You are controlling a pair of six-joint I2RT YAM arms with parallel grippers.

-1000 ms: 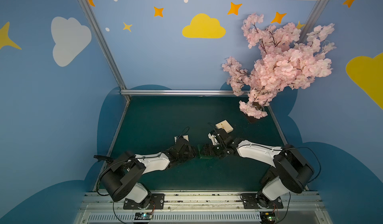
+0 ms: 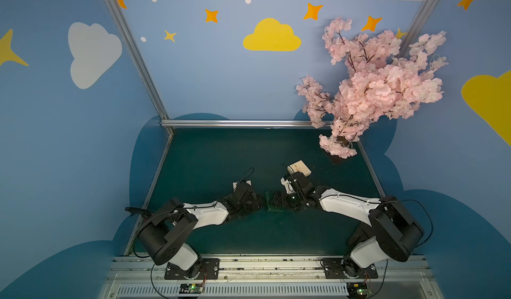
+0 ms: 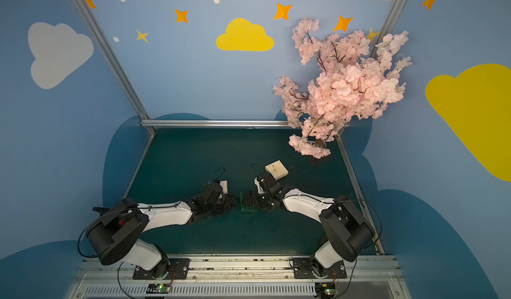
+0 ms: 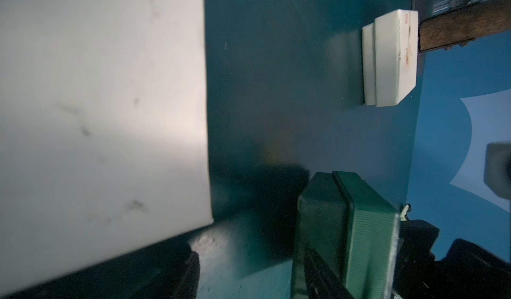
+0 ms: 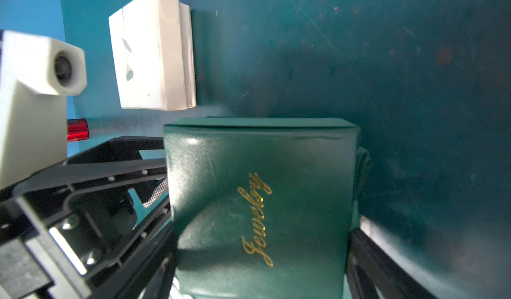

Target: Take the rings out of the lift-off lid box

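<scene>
A green jewelry box with gold lettering is held between my right gripper's fingers, above the floor. In the right wrist view, my right gripper is open to the box's width, its fingers pressed on either side of the box. My left gripper has its fingertips low in its wrist view, one against or in front of the green box's side; what it grips, if anything, is unclear. No rings are visible.
A white box lies behind the right gripper, another pale box behind the left, partly hidden. Pink blossom branches fill the back right. The back left floor is clear.
My right arm and wrist have shifted slightly to the right in the top left view. The left arm looks almost unchanged.
</scene>
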